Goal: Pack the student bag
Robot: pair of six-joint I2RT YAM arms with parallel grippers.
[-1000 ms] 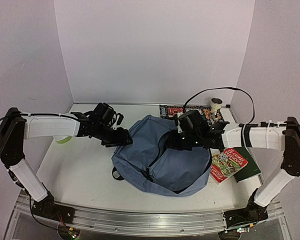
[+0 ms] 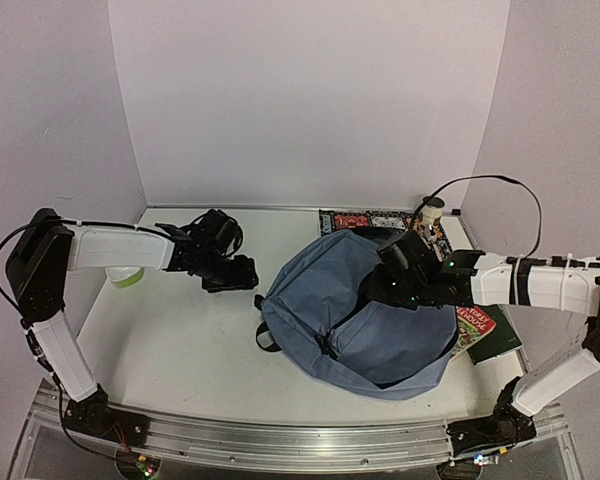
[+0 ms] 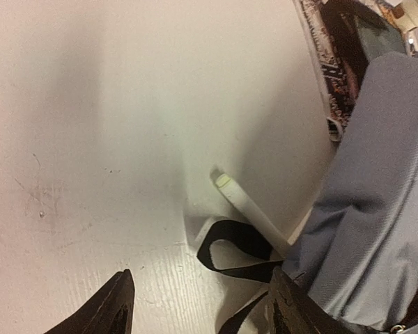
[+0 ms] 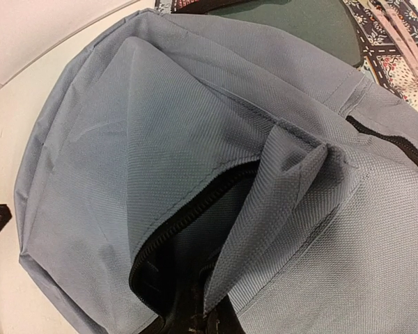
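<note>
The blue-grey backpack (image 2: pixel 350 345) lies on its side right of the table's middle, its dark zip opening facing up. My right gripper (image 2: pixel 373 292) is over that opening; in the right wrist view its fingers close on the bag's fabric edge (image 4: pixel 265 216) at the bottom of the picture. My left gripper stands open left of the bag, with bare table and part of a black strap (image 3: pixel 230 261) seen between and beyond its fingers. Partly under the bag, the books (image 2: pixel 470 328) lie at the right: a red-green one and a dark green one (image 2: pixel 498 342).
A patterned cloth or case (image 2: pixel 355 220) lies at the back, with a cream-lidded cup (image 2: pixel 432 210) near it. A white stick-like piece (image 3: pixel 247 205) pokes out by the bag. At far left sits a green-rimmed bowl (image 2: pixel 127 278). The front-left table is clear.
My right gripper has moved right, and the backpack has slid right with it, covering more of the red-green book. The left gripper has stayed near its place, now clear of the bag.
</note>
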